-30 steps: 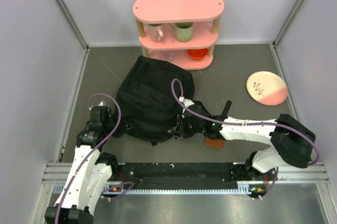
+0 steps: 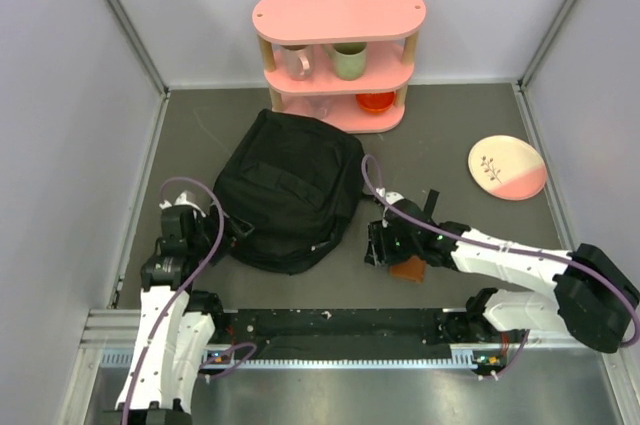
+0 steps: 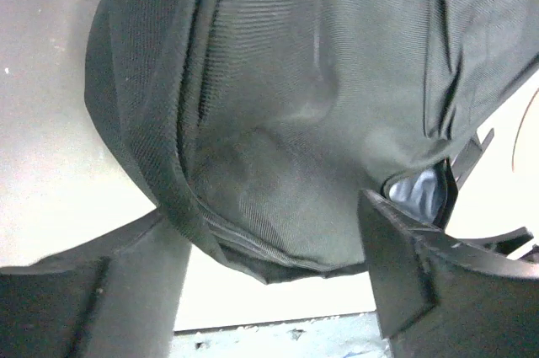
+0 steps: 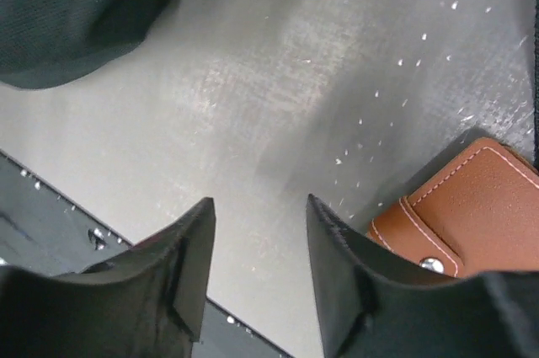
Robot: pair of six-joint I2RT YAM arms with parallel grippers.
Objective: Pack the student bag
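The black student bag [image 2: 285, 185] lies flat and rumpled mid-table, its folded edge and an opening showing in the left wrist view [image 3: 312, 88]. My left gripper is low at the bag's lower left, fingers apart over the fabric. My right gripper stands open over bare table, right of the bag, with a brown leather item [image 4: 463, 206] just beside it, partly under the arm in the top view. A thin black object [image 2: 432, 200] lies behind the right gripper.
A pink shelf [image 2: 338, 13] with cups and an orange bowl [image 2: 375, 102] stands at the back. A plate [image 2: 507, 167] lies at right. Walls bound both sides; free table lies between bag and plate.
My right gripper has moved rightward, away from the bag to just beside the brown item. The bag has shifted slightly left; the left gripper has moved only slightly.
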